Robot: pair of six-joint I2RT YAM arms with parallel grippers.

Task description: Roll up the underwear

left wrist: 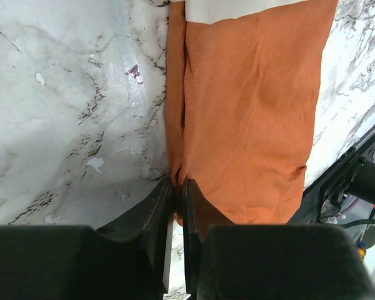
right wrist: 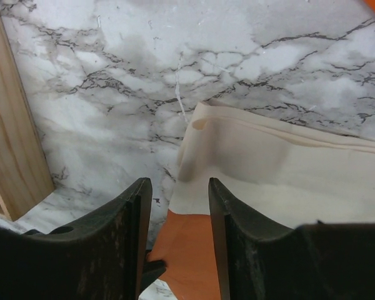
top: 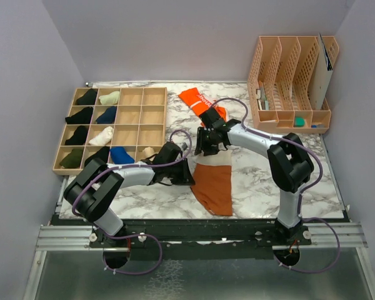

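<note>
The underwear lies flat on the marbled table, with an orange-brown body [top: 214, 187] toward the front and a cream band [right wrist: 262, 169] at the far end. In the left wrist view its left edge is folded over in a narrow strip. My left gripper is at the near end of that strip, its fingers almost together with cloth between them; whether they grip it firmly is unclear. Above the band's far-left corner, my right gripper is open and empty. From above, the right arm covers part of the band.
A wooden compartment box [top: 142, 117] with several rolled cloths stands at the left. An orange printed cloth [top: 195, 99] lies at the back, and a peach organizer [top: 287, 117] is at back right. Table to the right of the underwear is free.
</note>
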